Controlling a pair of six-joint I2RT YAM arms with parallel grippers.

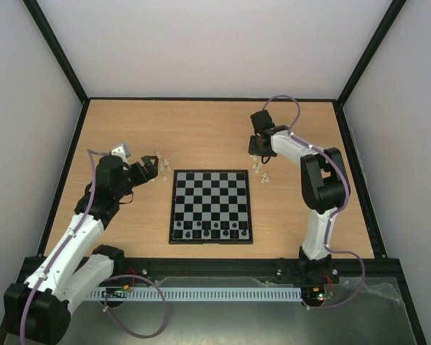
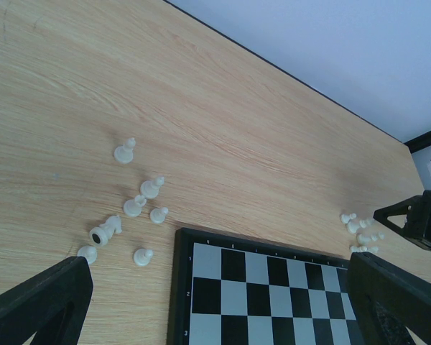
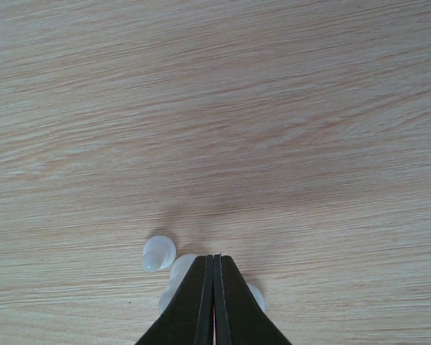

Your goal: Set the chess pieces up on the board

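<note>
In the right wrist view my right gripper is shut, its fingertips together with nothing between them. A white piece (image 3: 183,267) lies just left of the fingers, partly covered by them. Another white piece (image 3: 159,253) stands apart farther left, and the edge of one more (image 3: 257,295) shows on the right. My left gripper is wide open and empty, above the table left of the chessboard (image 1: 212,171). White pieces (image 2: 151,188) are scattered below it, one of them lying on its side. Dark pieces (image 1: 215,233) fill the board's near two rows.
On the right of the board, several white pieces (image 1: 265,177) are clustered near the right gripper. The board's middle and far rows are bare. Behind the board the table (image 1: 201,133) is clear up to the back wall.
</note>
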